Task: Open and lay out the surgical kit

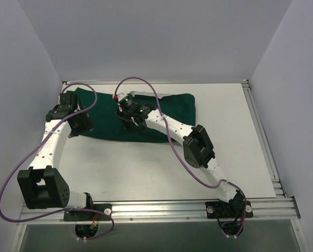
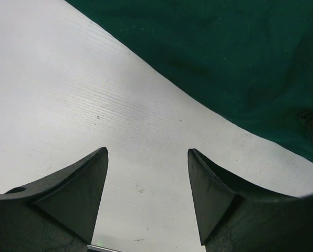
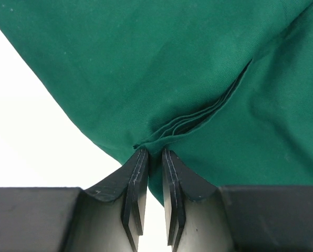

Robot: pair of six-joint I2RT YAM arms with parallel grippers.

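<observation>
The kit's green cloth (image 1: 104, 126) is spread across the back left and middle of the table, with several creases. In the left wrist view my left gripper stands open, its fingers (image 2: 77, 184) wide apart above bare white table. The cloth (image 2: 214, 52) lies beyond those fingertips, and nothing is between them. My right gripper is at a raised fold of layered green cloth (image 3: 193, 121), its fingertips close together. Green fabric shows in the narrow gap. I cannot tell whether it is pinched. The arms hide part of the cloth from above.
Bare white table (image 1: 230, 121) lies to the right and along the front. A metallic strip (image 1: 156, 94) shows at the cloth's back edge. Purple cables (image 1: 169, 136) loop over both arms, and grey walls bound the back and sides.
</observation>
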